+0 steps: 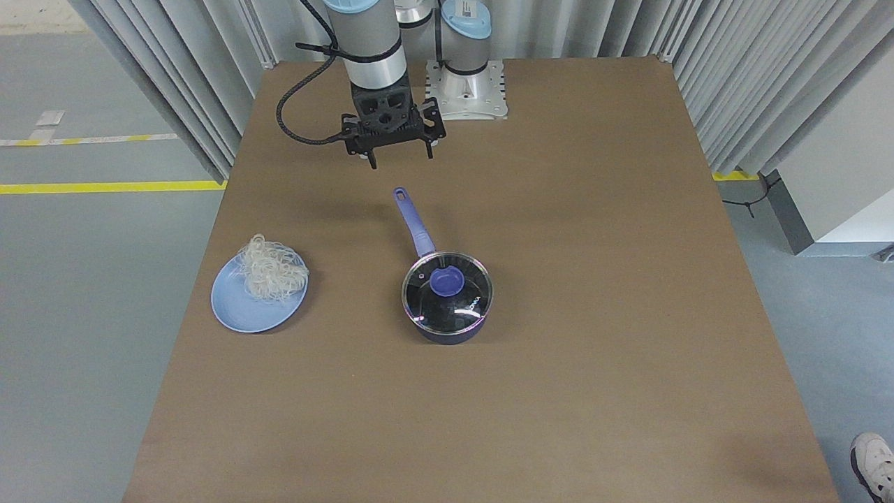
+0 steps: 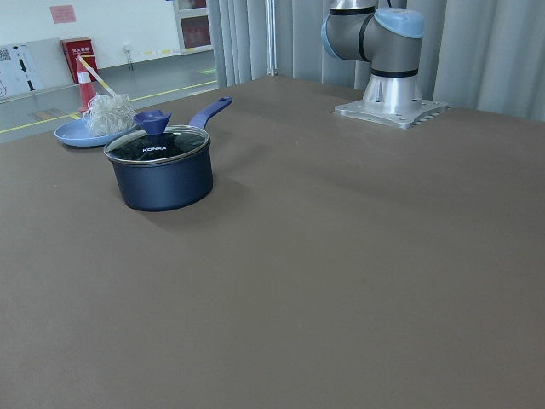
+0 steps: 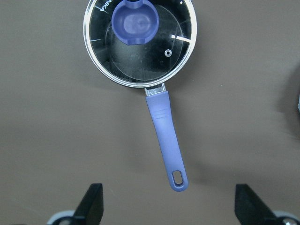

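My gripper (image 1: 400,156) hangs open above the back of the table, behind a blue saucepan (image 1: 445,323) with a glass lid and blue knob (image 1: 446,281). The pan's handle (image 1: 415,222) points toward me. In the wrist view that handle (image 3: 163,131) lies just beyond my two open fingertips (image 3: 169,199), with nothing between them. Left of the pan in the front view, a light blue plate (image 1: 239,310) holds a pile of white noodles (image 1: 270,271).
The brown table (image 1: 628,293) is clear on the right and toward the front. The arm's base (image 1: 466,99) stands at the back edge, with grey curtains behind it.
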